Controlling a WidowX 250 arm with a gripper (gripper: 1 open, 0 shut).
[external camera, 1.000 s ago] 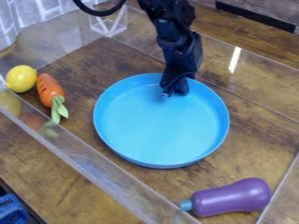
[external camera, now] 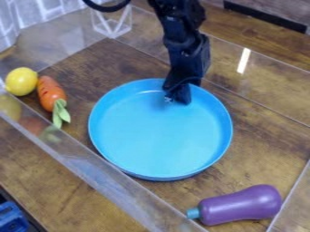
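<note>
My black gripper (external camera: 179,91) reaches down from the top of the view to the back rim of a round blue plate (external camera: 158,131). Its fingers are dark and overlap the rim, so I cannot make out how far apart they are or whether the rim is between them.
A yellow lemon (external camera: 21,81) and an orange toy carrot (external camera: 51,96) lie at the left. A purple toy eggplant (external camera: 242,205) lies at the lower right. Clear plastic walls border the wooden surface (external camera: 72,190). Bare wood shows right of the plate.
The plate has shifted slightly to the left, and my gripper has moved slightly left with it at the plate's back rim.
</note>
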